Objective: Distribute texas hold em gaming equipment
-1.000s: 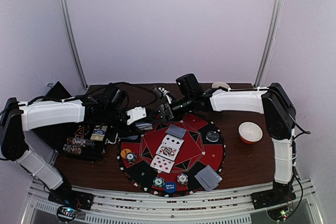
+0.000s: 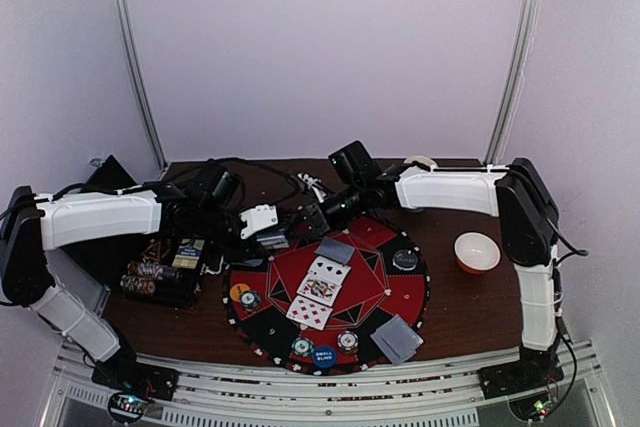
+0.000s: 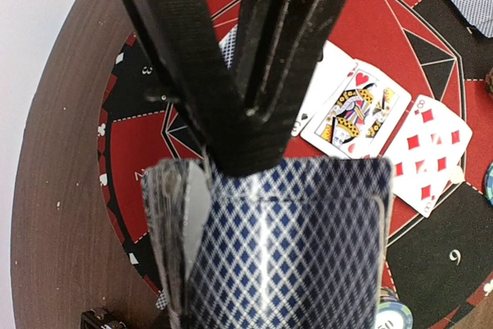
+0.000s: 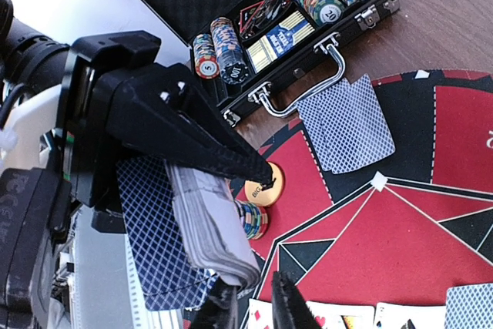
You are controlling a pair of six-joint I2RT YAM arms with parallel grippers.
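Note:
A blue-backed card deck is clamped in my left gripper (image 2: 268,237) above the mat's left side; the right wrist view shows its white edges and blue back. My right gripper (image 2: 310,205) hovers just to the right of it, its dark fingertips partly open at the bottom of the right wrist view. Three face-up cards (image 2: 319,288) lie mid-mat, including a queen and an eight of diamonds. Face-down cards lie beside them (image 2: 335,250), at the near right (image 2: 397,340) and by the case (image 4: 347,125).
The open chip case (image 2: 160,277) sits at the left. Chip stacks (image 2: 302,345), a small blind marker (image 2: 323,355) and a big blind marker (image 4: 264,186) lie on the mat. A white bowl (image 2: 476,252) stands right, a white mug partly hidden behind the right arm.
My right arm has moved slightly left toward the deck over the last second. The left arm and the cards on the mat look unchanged.

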